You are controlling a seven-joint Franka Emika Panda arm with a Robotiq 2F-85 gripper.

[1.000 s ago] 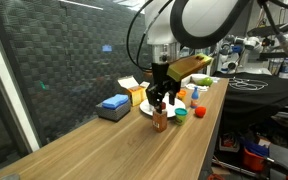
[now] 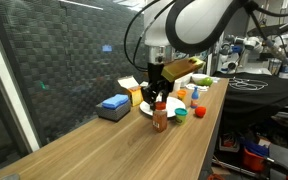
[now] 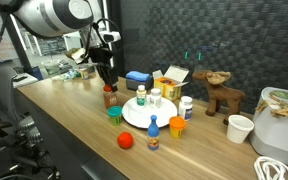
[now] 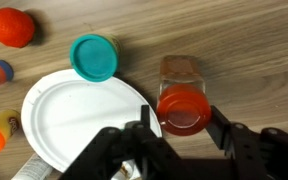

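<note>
A brown jar with an orange-red lid [image 4: 184,108] stands upright on the wooden table, seen as a glass jar [image 2: 160,120] in exterior view 1 and near the arm in exterior view 2 as a jar [image 3: 110,98]. My gripper is right over it, pointing down. Its dark fingers [image 4: 219,128] stand apart on either side of the lid. A narrow gap seems to show beside the lid, so the jar is not visibly clamped.
Close to the jar lie a white plate [image 4: 69,100] and a teal-lidded cup [image 4: 94,57]. A red ball [image 3: 125,141], blue bottle [image 3: 152,133] and orange cup [image 3: 177,126] stand farther along. The table's near-left stretch [image 2: 89,155] is bare.
The jar stays in the same place. My gripper has shifted only slightly around its top, where the red lid shows more clearly now than a second ago.
</note>
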